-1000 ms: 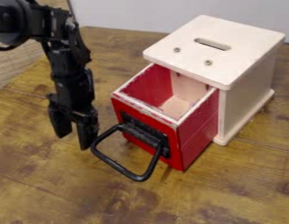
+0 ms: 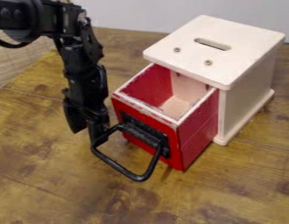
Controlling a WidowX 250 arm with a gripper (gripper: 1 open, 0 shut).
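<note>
A red drawer (image 2: 196,138) with a pale interior stands pulled out from a white cabinet (image 2: 227,45). On its front is a large black loop handle (image 2: 137,172) that sticks out toward the lower left. My black gripper (image 2: 88,121) hangs low just left of the drawer front, beside the upper left end of the handle. I cannot tell whether its fingers are open or shut.
The wooden tabletop (image 2: 42,175) is clear at the left and front, and to the right of the drawer. The cabinet fills the back right.
My gripper has moved a little to the right, toward the drawer front and handle, and slightly up. The drawer and cabinet look unchanged.
</note>
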